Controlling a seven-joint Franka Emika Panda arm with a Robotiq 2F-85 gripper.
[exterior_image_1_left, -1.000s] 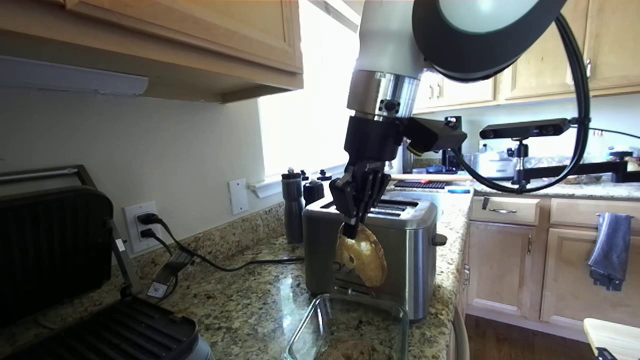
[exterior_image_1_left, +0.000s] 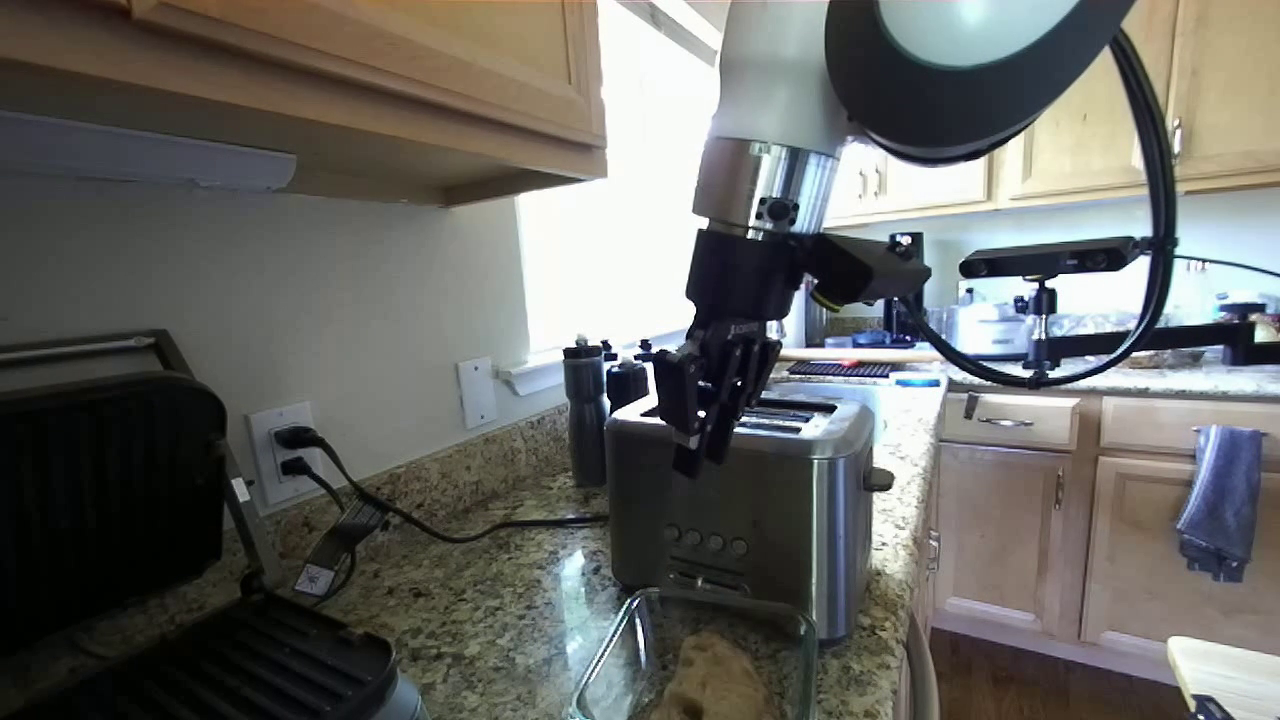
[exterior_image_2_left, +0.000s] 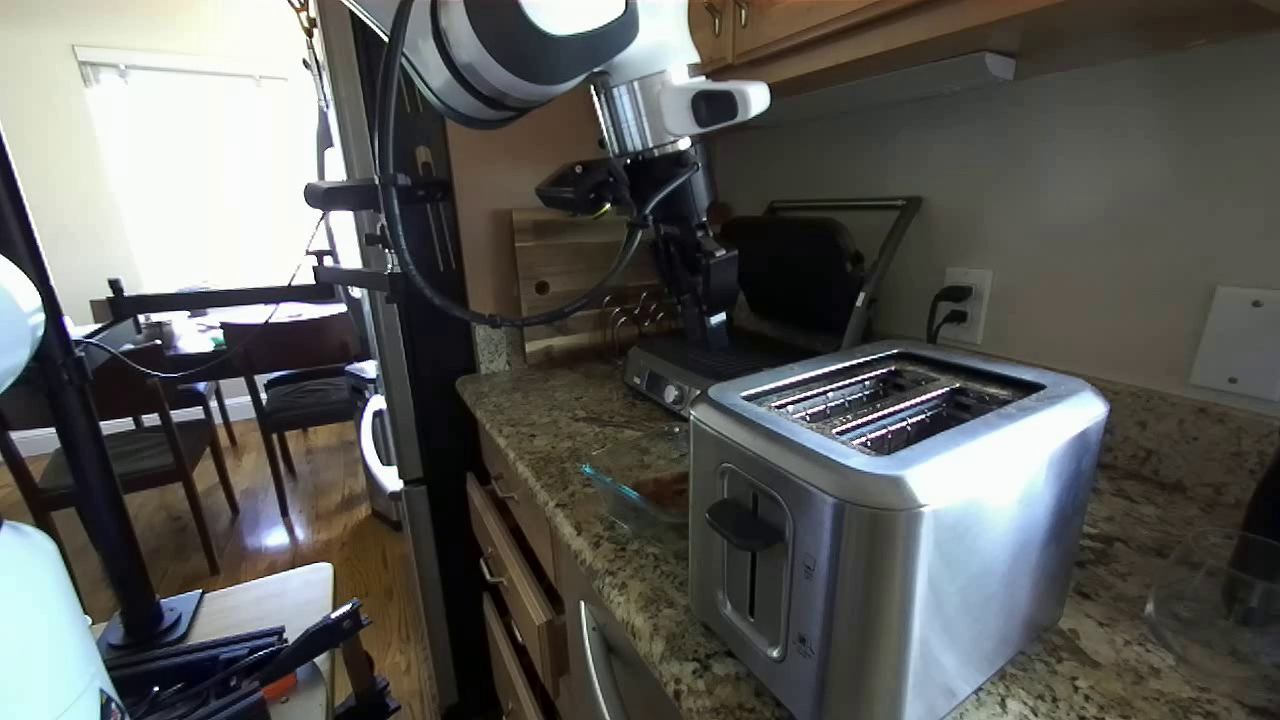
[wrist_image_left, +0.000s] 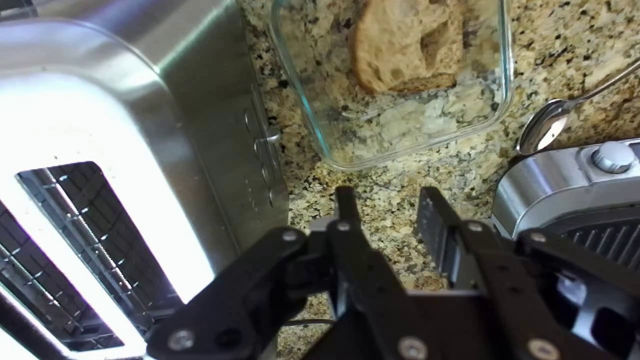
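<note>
A piece of bread (wrist_image_left: 408, 48) lies inside the clear glass dish (wrist_image_left: 327, 135), seen from above in the wrist view; the bread (exterior_image_1_left: 714, 682) also shows low in exterior view 1. My gripper (exterior_image_1_left: 702, 458) is open above the counter, between the toaster and the grill, with its fingertips higher than the dish. In the wrist view, bare granite shows between the parted fingers of the gripper. The silver toaster (exterior_image_1_left: 744, 516) stands close behind the dish, and the slots I can see in its top look empty.
An open black grill (exterior_image_2_left: 732, 354) sits on the other side of the dish. A spoon (wrist_image_left: 543, 126) rests on the counter near the grill's corner. The toaster's cord (exterior_image_1_left: 480, 532) runs to the wall outlet (exterior_image_1_left: 286, 450). Cabinets (exterior_image_1_left: 360, 72) hang overhead.
A second ago the gripper was shut on a bread piece hanging over the dish. Now the fingers are parted and empty, and bread lies in the dish. The arm has barely moved.
</note>
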